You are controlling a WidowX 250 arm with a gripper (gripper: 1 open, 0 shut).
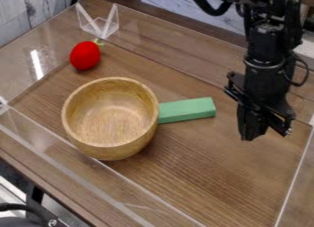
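Observation:
The black robot arm hangs over the right of the table, its gripper [255, 120] low, right of a mint-green block [186, 110]. The gripper's fingers are dark and overlap, so how far they are parted is unclear. A wooden bowl [108, 119] stands left of the block. A red ball-like object [84, 55] lies at the upper left.
A small clear, V-shaped object [95, 24] is at the upper left. The wooden table [185, 185] is clear at the front and in the upper middle.

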